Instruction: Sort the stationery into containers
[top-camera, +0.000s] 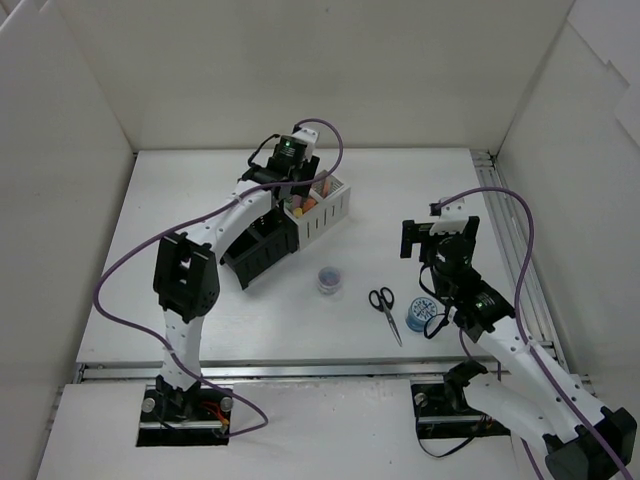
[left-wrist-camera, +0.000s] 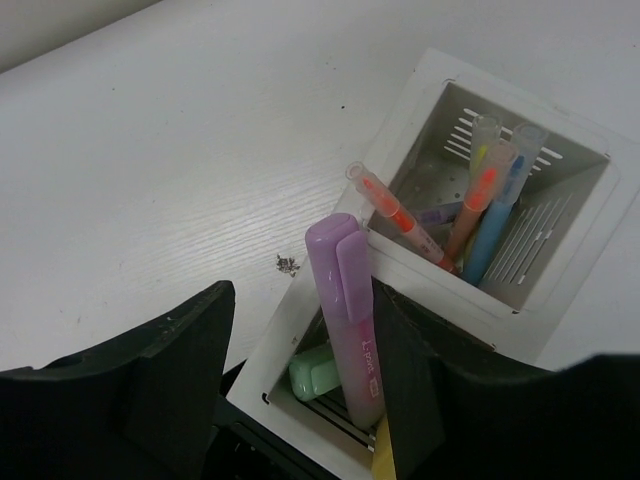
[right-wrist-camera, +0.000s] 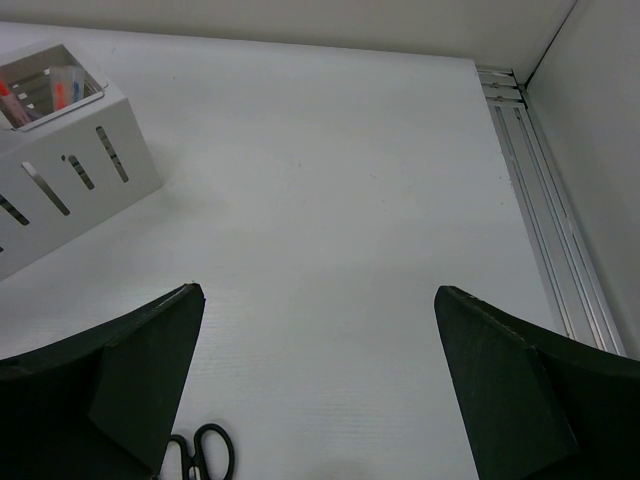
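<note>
My left gripper (top-camera: 301, 170) is over the white two-compartment box (top-camera: 325, 215), fingers apart around the upper part of a purple pencil case or highlighter (left-wrist-camera: 343, 300); whether they touch it is unclear. One compartment holds green (left-wrist-camera: 314, 371) and yellow (left-wrist-camera: 382, 450) items; the other holds several markers (left-wrist-camera: 485, 190). A black container (top-camera: 262, 259) adjoins the white box. Scissors (top-camera: 385, 310), a clear small tub (top-camera: 330, 280) and a blue round tin (top-camera: 421, 315) lie on the table. My right gripper (top-camera: 431, 234) hangs open and empty above the table's right side.
The white table (top-camera: 180, 310) is clear at the back right and the left. Walls enclose it at the back and sides, with a metal rail (right-wrist-camera: 550, 230) along the right edge. A purple cable loops over each arm.
</note>
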